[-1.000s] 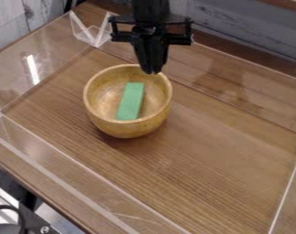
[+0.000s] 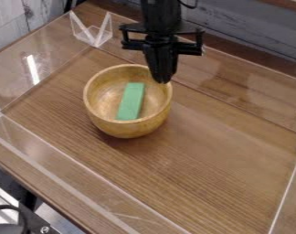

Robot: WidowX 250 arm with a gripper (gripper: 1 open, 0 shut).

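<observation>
A tan bowl [image 2: 155, 111] sits left of centre on the wooden table, with a green rectangular block [image 2: 131, 101] lying inside it. My black gripper [image 2: 162, 73] hangs just above the bowl's back right rim, shut, with nothing visible between its fingers.
The wooden table [image 2: 199, 174] is clear in front and to the right. Clear plastic pieces stand at the upper left and left edge. A black cable lies at the lower left corner. A grey wall runs along the back.
My gripper has moved slightly down toward the bowl's back rim. The bowl and block have not visibly moved.
</observation>
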